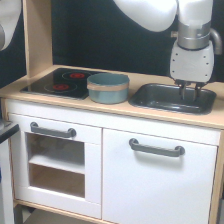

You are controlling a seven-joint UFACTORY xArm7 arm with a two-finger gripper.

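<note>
On the right, my gripper [189, 90] points straight down over the black sink [150, 96] in the toy kitchen's counter. Its dark fingers are small against the dark basin, and they stand apart. No object shows at the fingertips. A grey-green pot [108, 93] with a tan rim sits on the counter to the left of the sink, well apart from my gripper.
A black stove top [62, 83] with red rings lies at the counter's left. Below are an oven door with a dark handle [53, 131] and a cupboard door with another handle [157, 148]. An upright wooden post [39, 40] borders the left side.
</note>
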